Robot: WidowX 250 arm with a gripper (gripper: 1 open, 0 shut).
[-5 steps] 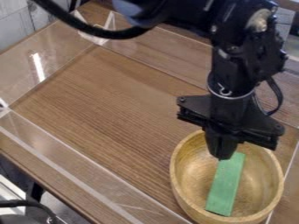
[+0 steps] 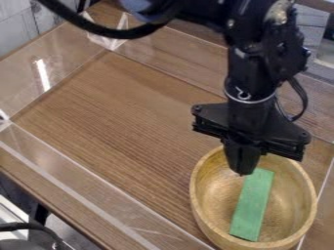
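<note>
A black gripper (image 2: 241, 160) points down over the back part of a tan round bowl (image 2: 208, 202) at the lower right, its fingertips close together, with nothing visible between them. A flat green rectangular piece (image 2: 251, 205) lies in the bowl, slanting from near the gripper toward the front. Whether the fingertips touch the bowl or the green piece cannot be told from this view.
The wooden table (image 2: 104, 117) is clear to the left and behind, bordered by clear edging along its left and front. Dark cables show at the lower left corner and across the top.
The gripper has shifted slightly to the left and up over the last second. The bowl and the green piece look unchanged.
</note>
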